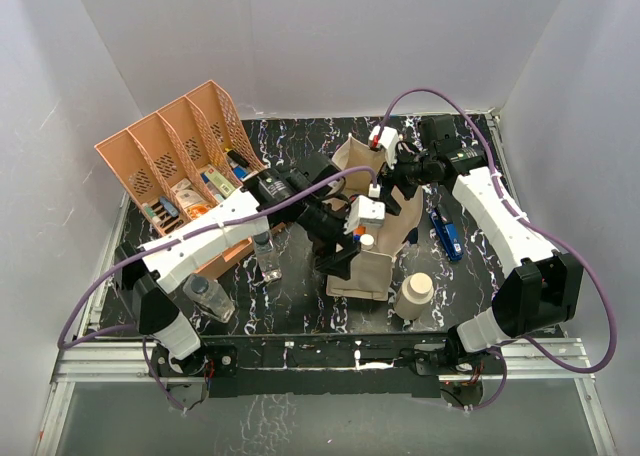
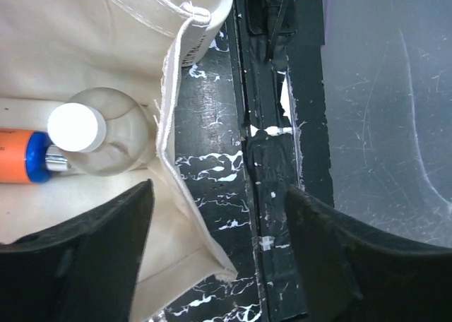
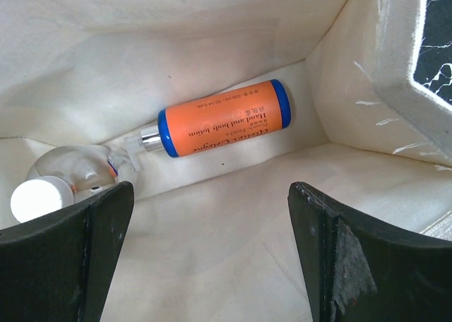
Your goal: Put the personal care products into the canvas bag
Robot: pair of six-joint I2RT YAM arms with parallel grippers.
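Inside the canvas bag (image 1: 358,276) lie an orange tube with blue ends and a clear bottle with a white cap; both show in the left wrist view too. My left gripper is over the bag's near edge, open, with the bag's rim between its fingers. My right gripper hangs over the bag's interior, open and empty, below the tube in its view.
A peach compartment organiser (image 1: 150,146) with several items stands at left, with bottles (image 1: 266,258) (image 1: 208,298) beside it. A white jar (image 1: 414,296) and a blue-black object (image 1: 446,234) are right of the bag.
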